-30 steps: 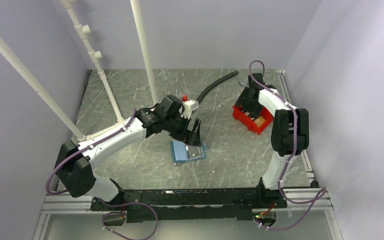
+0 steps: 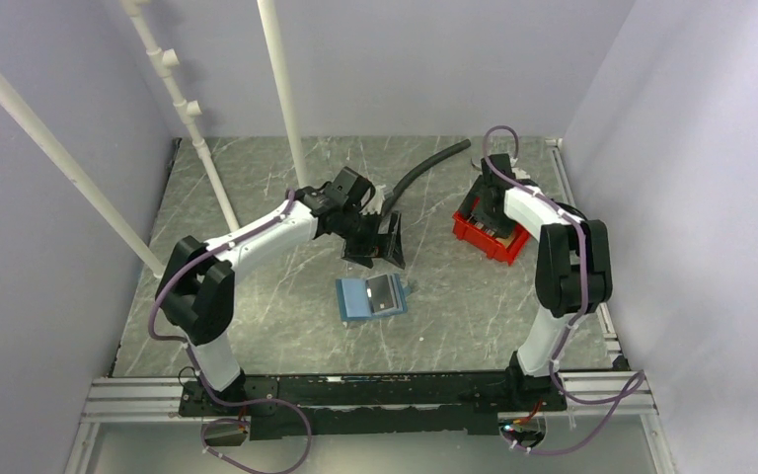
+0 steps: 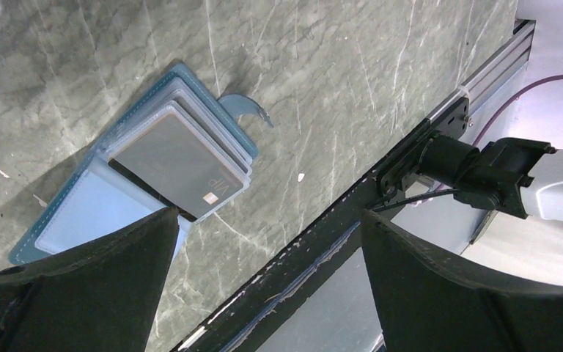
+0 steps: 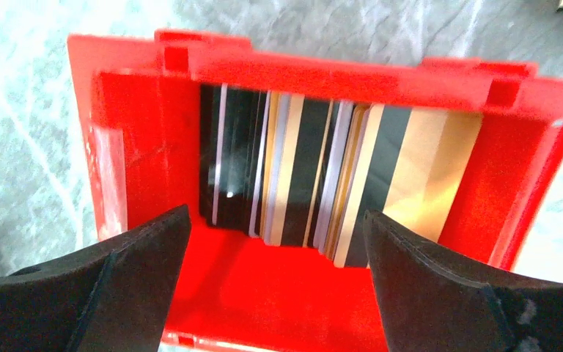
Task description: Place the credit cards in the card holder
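Note:
The blue card holder (image 2: 354, 298) lies spread on the table in front of the left arm. In the left wrist view a grey card (image 3: 179, 163) sits in one side of it, and the pale other side (image 3: 92, 213) shows no card. Above and behind the holder, my left gripper (image 2: 387, 257) is open, with empty space between its fingers. Several cards (image 4: 293, 172), dark, tan and grey, stand packed side by side in the red box (image 4: 315, 77). My right gripper hangs open over that box, its fingertips near the cards and apart from each other.
A dark hose (image 2: 424, 171) runs along the back of the table. White pipes (image 2: 286, 94) rise at the left and back. Between the holder and the red box the table is bare.
My left gripper has drawn back from over the holder, uncovering more of it. The right gripper has shifted slightly over the red box, which has moved a little to the left.

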